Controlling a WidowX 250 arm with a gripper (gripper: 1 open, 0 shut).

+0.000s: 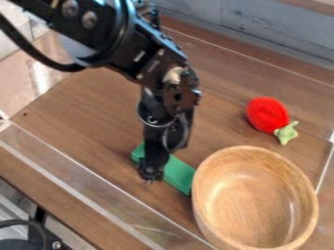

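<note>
The black gripper (158,156) points down over a green block (177,176) lying on the wooden table, its fingertips open at the block's left part, which they partly hide. A wooden bowl (255,220) sits just right of the block. A red plush tomato (268,115) with green leaves lies behind the bowl.
The wooden table (92,107) is clear at the left and back. A clear rim runs along the front left edge, and a grey wall (235,29) stands behind.
</note>
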